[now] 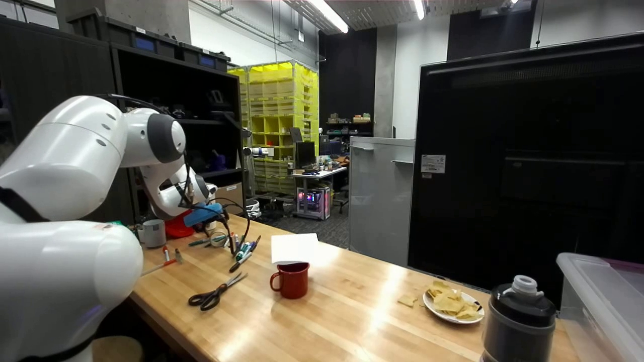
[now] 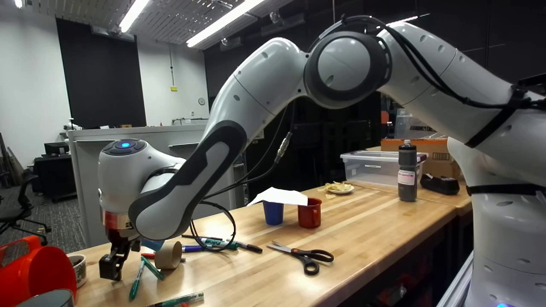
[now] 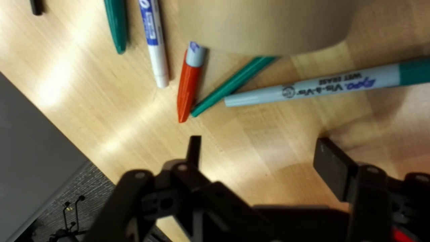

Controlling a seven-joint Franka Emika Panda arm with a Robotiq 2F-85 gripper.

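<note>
In the wrist view my gripper has its black fingers (image 3: 335,169) spread apart, with only bare wood between them. Just beyond the fingertips lie a red-capped marker (image 3: 188,86), a thin green marker (image 3: 231,86) and a grey Vis-à-Vis marker (image 3: 318,88) with a green end. A brown tape roll (image 3: 266,24) partly covers the green one. From exterior view 2, the gripper (image 2: 111,268) points down low over the table, between a small white cup (image 2: 77,270) and the tape roll (image 2: 169,255). Exterior view 1 hides the fingers behind the arm and cables.
A red container (image 2: 38,273) stands close beside the gripper. Scissors (image 2: 302,254), a red mug (image 2: 309,212) and a blue cup (image 2: 273,212) under white paper (image 2: 280,196) are farther along. A chip plate (image 1: 456,307) and bottle (image 1: 519,323) stand at the far end, with clear wood before them.
</note>
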